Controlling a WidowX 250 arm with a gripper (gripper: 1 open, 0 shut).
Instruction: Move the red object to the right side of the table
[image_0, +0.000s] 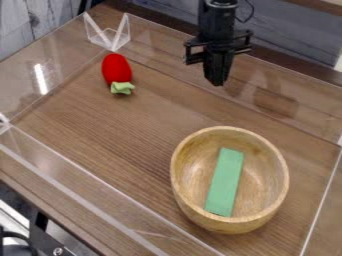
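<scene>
The red object (116, 69), rounded and with a pale green end (123, 87), lies on the left part of the wooden table (127, 145). Up at the top centre is my black gripper (217, 72), pointing down toward the table. It is to the right of the red object and well apart from it. Its fingers are too small and dark to show whether they are open or shut. No object can be made out at its tip.
A wooden bowl (185, 180) holding a green block (225, 183) stands at the lower right. A clear, angular plastic item (110, 33) sits behind the red object. Bare table lies across the centre and the upper right.
</scene>
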